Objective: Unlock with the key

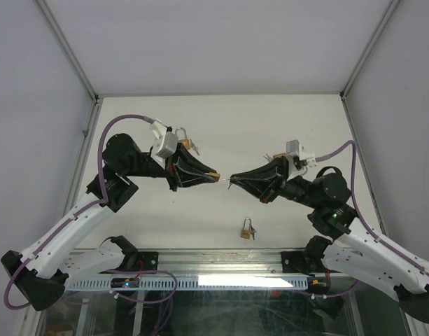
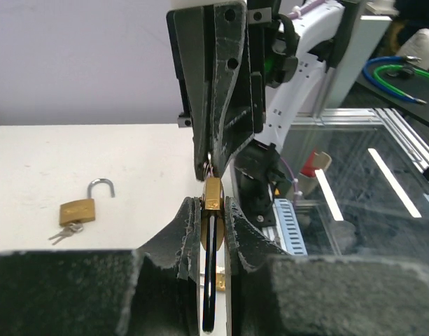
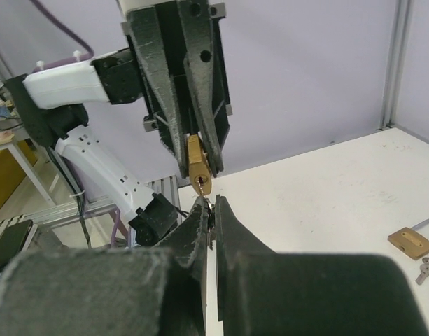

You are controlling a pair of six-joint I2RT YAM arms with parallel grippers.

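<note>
A brass padlock body (image 1: 214, 177) is pinched in my left gripper (image 1: 211, 176), which is shut on it in mid-air. In the left wrist view the padlock (image 2: 213, 192) sits upright between the fingertips; in the right wrist view its keyhole end (image 3: 199, 175) faces my right gripper. My right gripper is shut, with a thin silver key (image 1: 228, 180) at its fingertips, pointing toward the keyhole. From these views I cannot tell how far the key is inside the lock.
An open padlock with keys (image 1: 185, 143) lies at the back, another (image 1: 245, 232) near the front edge, and a third (image 1: 277, 156) lies partly behind the right arm. The middle of the white table is otherwise clear.
</note>
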